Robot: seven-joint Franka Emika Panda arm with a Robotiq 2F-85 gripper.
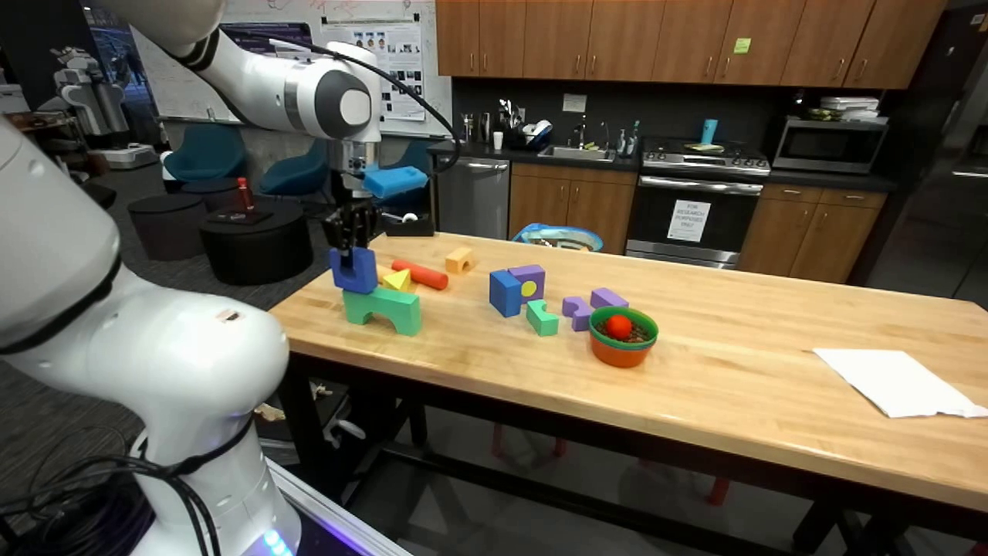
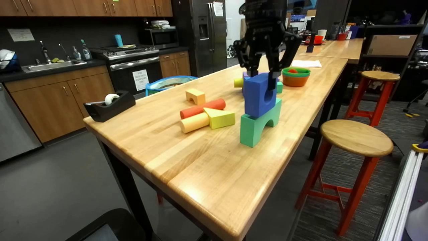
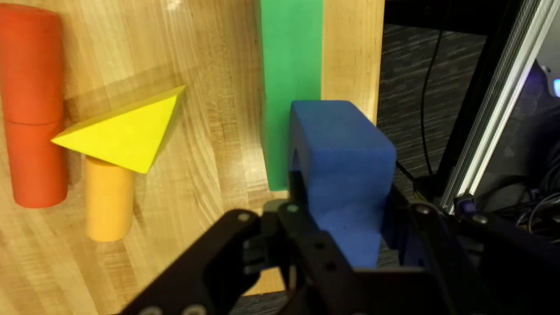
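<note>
A blue block (image 2: 256, 97) with a curved notch is gripped upright by my gripper, one black finger on either side. Below it stands a green arch block (image 1: 395, 310) near the table's edge. In the wrist view the blue block (image 3: 347, 139) covers the near end of the green arch (image 3: 292, 63) and sticks out past it toward the table's edge. From the second exterior view its underside appears at or just above the arch's top; whether they touch, I cannot tell.
Beside the arch lie a yellow triangle (image 2: 219, 118), an orange cylinder (image 2: 194, 123) and a red cylinder (image 2: 203, 108). An orange arch (image 1: 459, 259) sits farther back. Several blocks and a green-rimmed bowl (image 1: 623, 352) are mid-table; the right side holds only a white sheet (image 1: 898, 380).
</note>
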